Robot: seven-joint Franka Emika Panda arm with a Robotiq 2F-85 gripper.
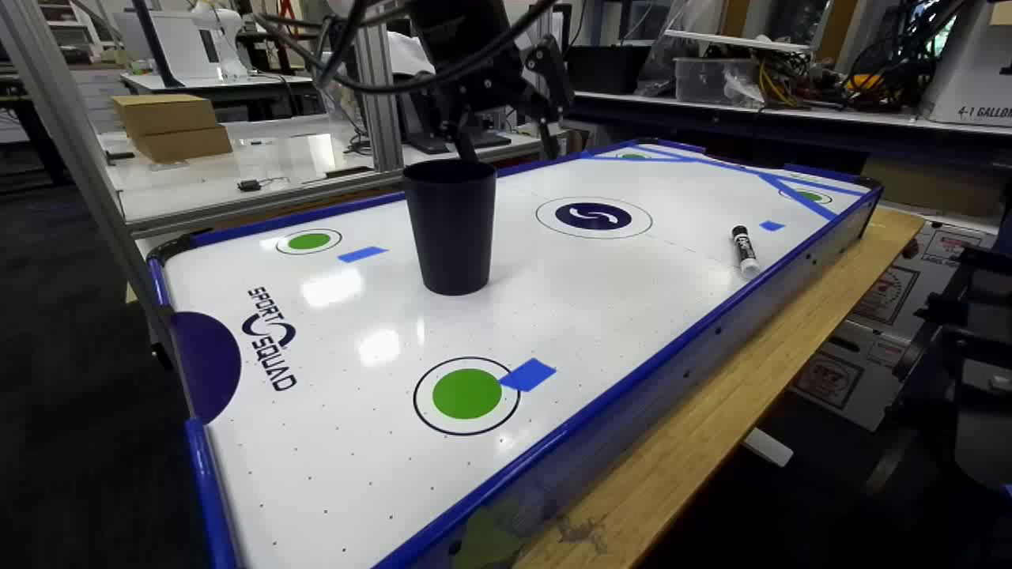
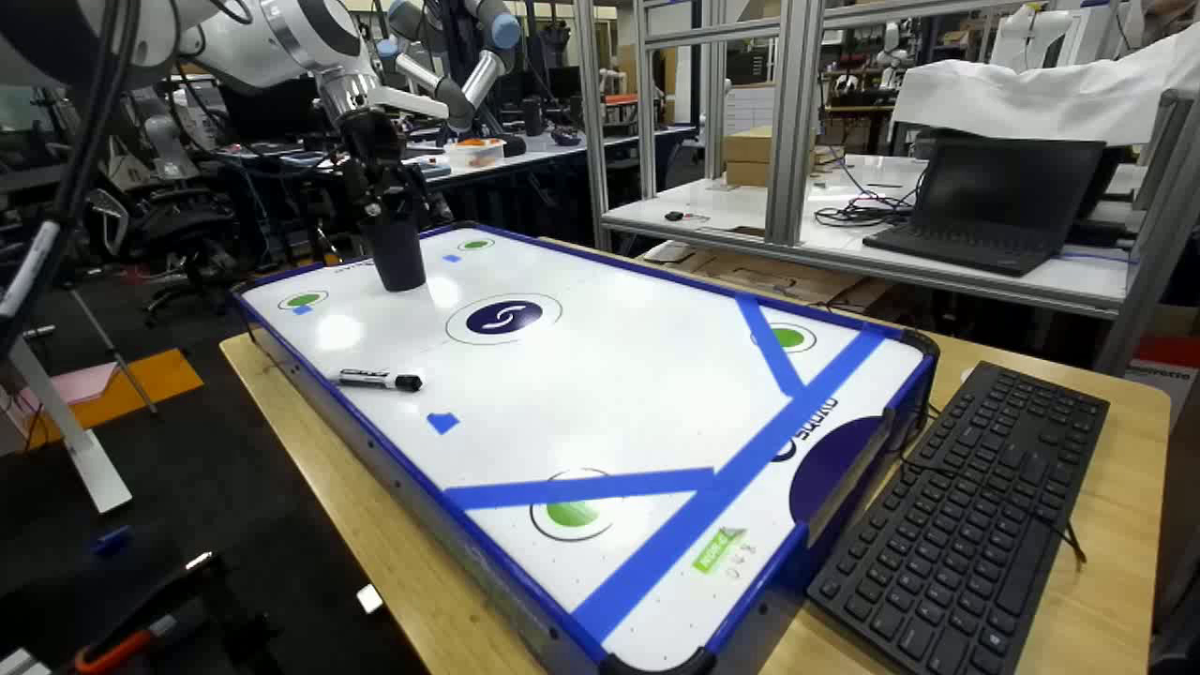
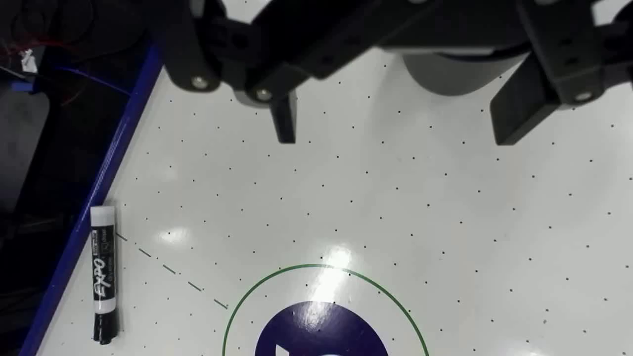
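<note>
A dark, straight-sided cup (image 1: 451, 227) stands upright on the white air hockey table (image 1: 569, 284), between one end and the centre logo. My gripper (image 1: 507, 142) hangs near the height of its rim, behind and to the right in exterior view 1. Wide apart in the wrist view, the gripper's (image 3: 396, 127) fingers have nothing visible between their tips. Part of the cup (image 3: 454, 74) shows beyond the gripper body, which hides the rest. Near the side rail lies a black-and-white marker (image 2: 377, 381), well away from the fingers; the wrist view also shows this marker (image 3: 104, 267).
A raised blue rail (image 1: 607, 398) borders the table. Strips of blue tape (image 2: 737, 461) mark the end away from the cup. Beside that end sits a black keyboard (image 2: 967, 517). The playing surface around the centre logo (image 2: 502, 316) is clear.
</note>
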